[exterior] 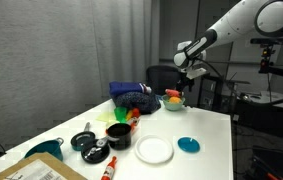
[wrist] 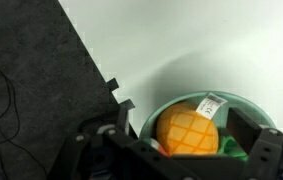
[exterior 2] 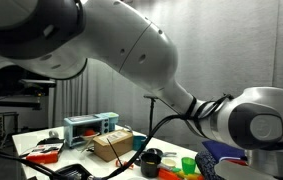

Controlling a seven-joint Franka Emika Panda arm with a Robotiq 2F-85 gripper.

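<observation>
In the wrist view my gripper is open, its two dark fingers standing wide apart. A green bowl (wrist: 221,97) lies beneath it, holding a large orange item (wrist: 188,132) with a grid-like surface and a white label (wrist: 211,104). The orange item shows between the fingers, but whether they touch it cannot be seen. Something green (wrist: 231,147) sits beside it in the bowl. From the first exterior view, the bowl (exterior: 174,103) stands near the far end of the white table, with the arm's white wrist above it.
A white plate (exterior: 154,149) and a small blue plate (exterior: 188,145) lie on the open part of the table. Dark pans (exterior: 96,153), a black pot (exterior: 119,136) and a red bottle (exterior: 109,170) stand at the left. Dark blue cloth (exterior: 134,101) is piled beside the bowl.
</observation>
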